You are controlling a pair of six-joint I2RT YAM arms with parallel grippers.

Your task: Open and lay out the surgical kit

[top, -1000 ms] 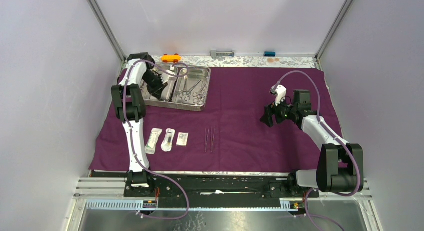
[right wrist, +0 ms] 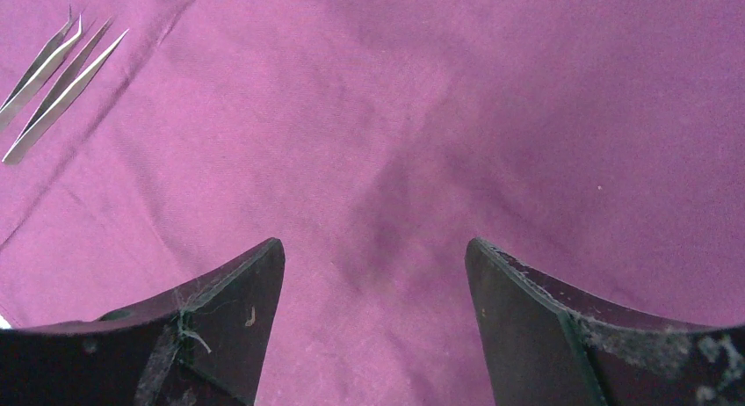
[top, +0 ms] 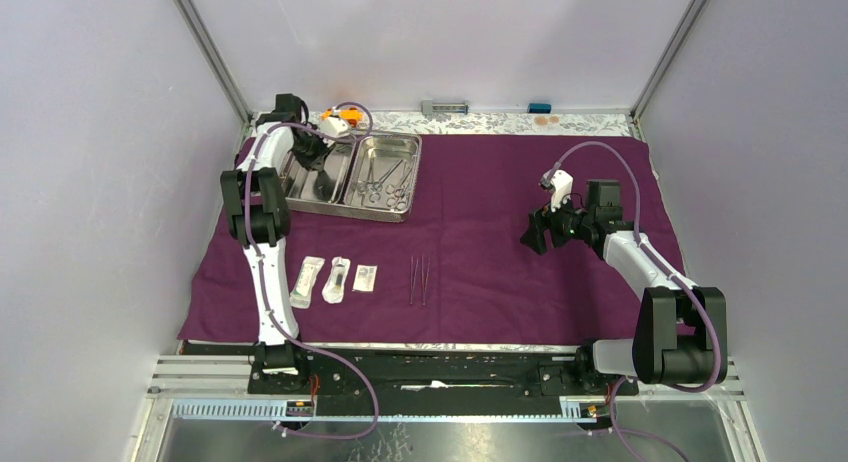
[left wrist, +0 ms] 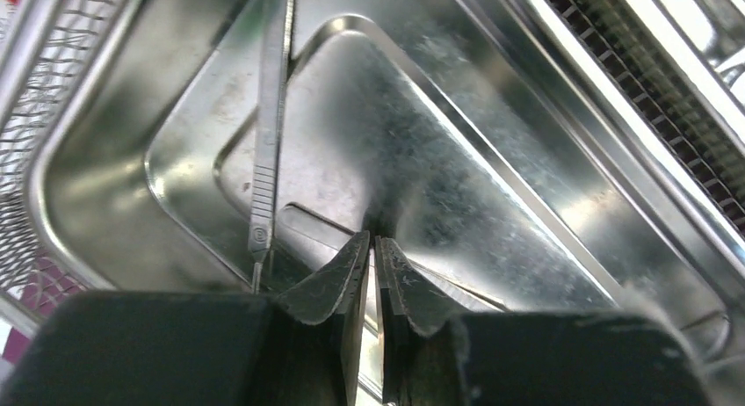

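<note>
In the left wrist view my left gripper is shut over the tray's left compartment (left wrist: 422, 160). Whether anything sits between its fingertips is not clear. A slim metal scalpel handle (left wrist: 266, 138) lies along one side of that compartment. A second flat metal strip (left wrist: 307, 226) runs behind my fingertips; I cannot tell if they touch it. The steel tray (top: 350, 212) holds several scissor-like instruments (top: 385, 187) in its right compartment. Two tweezers (top: 419, 282) lie on the cloth. Far to the right, my right gripper hangs open and empty over the cloth.
Three packets, one long (top: 306, 282), one pouch (top: 336, 280) and one small square (top: 365, 278), lie left of the tweezers on the purple cloth (top: 480, 212). An orange toy-like object (top: 350, 115) sits behind the tray. The cloth's middle and right are largely bare.
My left gripper has shifted back and appears raised above the left compartment, now partly covering the orange object. The right arm and the laid-out items look the same.
</note>
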